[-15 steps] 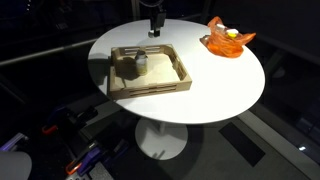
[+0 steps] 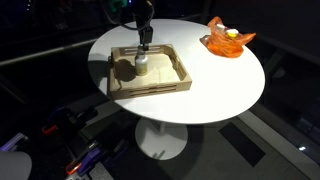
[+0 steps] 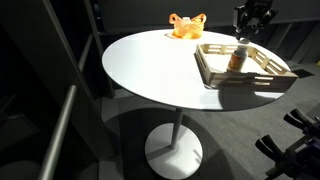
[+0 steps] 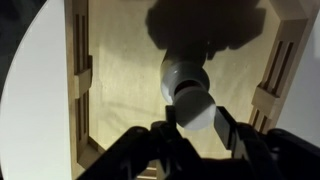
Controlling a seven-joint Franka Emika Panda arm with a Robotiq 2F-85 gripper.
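Note:
A small bottle with an orange-brown body (image 3: pixel 238 61) stands upright inside the wooden tray (image 2: pixel 150 92). My gripper is shut on a white round cap (image 4: pixel 194 108), which sits between the two dark fingertips. In exterior view 1 the gripper (image 2: pixel 145 43) is above and slightly behind the bottle (image 2: pixel 141 66). Seen from the wrist, the cap overlaps the near side of the bottle's pale top (image 4: pixel 184 72). Whether cap and bottle touch cannot be told; the exterior views suggest a small gap.
The low slatted tray walls (image 3: pixel 222 79) surround the bottle, with bare tray floor beside it. An orange plastic bag (image 2: pixel 228 42) lies toward the back of the round white table (image 2: pixel 220 85). Much of the tabletop is clear.
In exterior view 1 my gripper has come forward, down and a little left with the white cap, from behind the tray to over the bottle. Bottle, tray and bag have stayed put.

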